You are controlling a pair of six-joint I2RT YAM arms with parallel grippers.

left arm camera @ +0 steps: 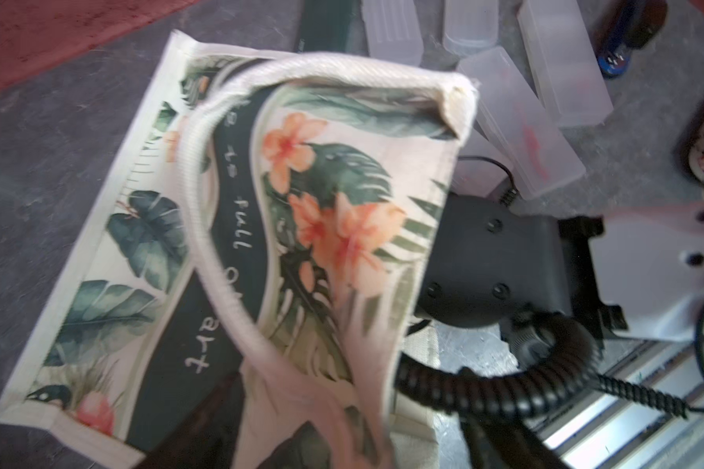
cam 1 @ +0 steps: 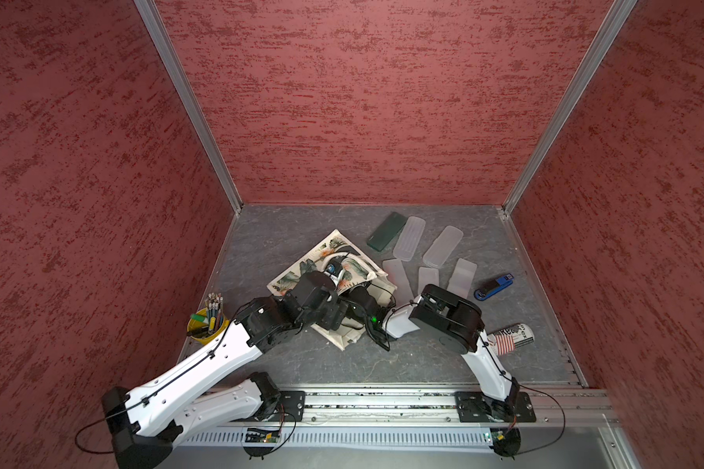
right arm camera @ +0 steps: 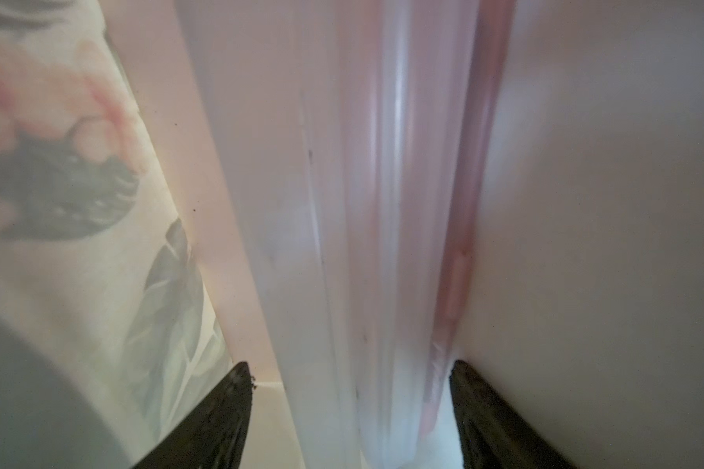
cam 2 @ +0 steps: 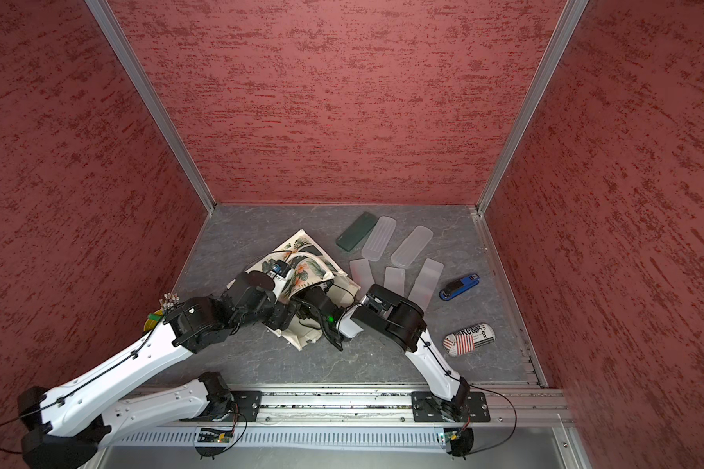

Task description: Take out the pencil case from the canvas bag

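The floral canvas bag (cam 1: 297, 265) (left arm camera: 140, 250) lies mid-table, one side lifted with its rope handle on top. My left gripper is over that lifted side; in the left wrist view its dark fingers are at the bottom edge, cut off, and their opening is unclear. My right gripper is inside the bag, open, its fingers either side of a translucent, ribbed plastic pencil case (right arm camera: 344, 195) with a pinkish tint. The overhead views hide that case behind bag and arms.
Several translucent cases (cam 1: 442, 246) and a green case (cam 1: 386, 230) lie behind and right of the bag. A blue stapler (cam 1: 492, 287) and a printed pouch (cam 2: 469, 338) lie at right, a yellow pen cup (cam 1: 203, 325) at left.
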